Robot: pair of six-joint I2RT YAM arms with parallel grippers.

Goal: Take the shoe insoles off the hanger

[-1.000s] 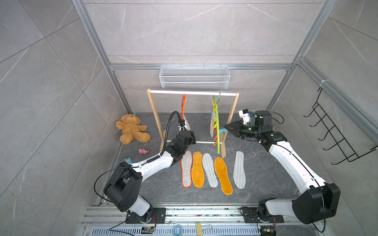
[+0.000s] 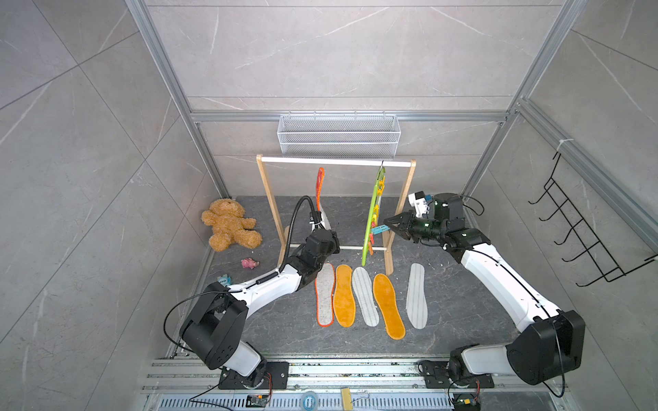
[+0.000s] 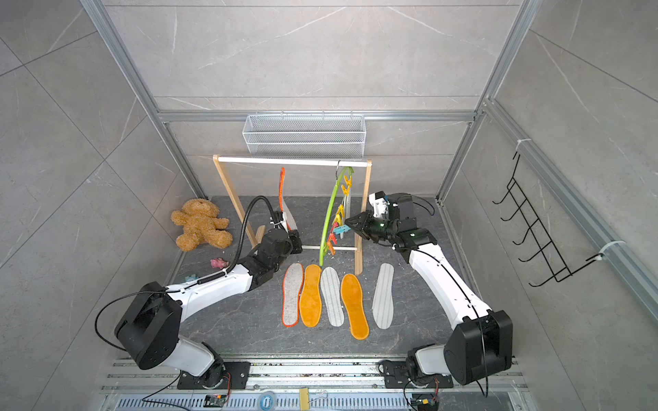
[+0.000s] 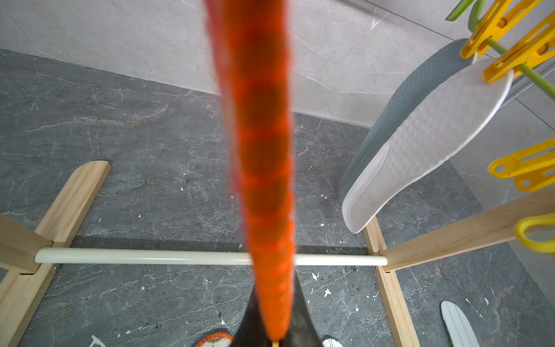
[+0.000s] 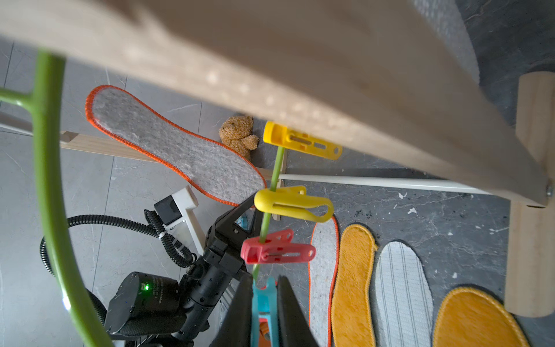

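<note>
The wooden rack [image 2: 315,159] carries a green clip hanger [image 5: 51,185] with yellow and red clips, holding grey and white insoles [image 4: 422,133]. My right gripper is shut on a light-blue clip [image 2: 379,229] of that hanger. An orange-edged felt insole [image 5: 173,141] is held up by its lower end farther left, in my left gripper. My left gripper [image 2: 327,239] is low on it; in the left wrist view the insole's blurred orange edge covers much of the fingers, which look shut.
Several insoles [image 2: 387,304] lie on the floor in front of the rack. A teddy bear [image 2: 229,224] and small toys sit at the left. A black wire rack [image 2: 582,226] hangs on the right wall; a mesh basket [image 2: 339,133] is on the back wall.
My right gripper has shifted left with the blue clip, and the green hanger's lower end has swung left and turned. The left arm is unchanged.
</note>
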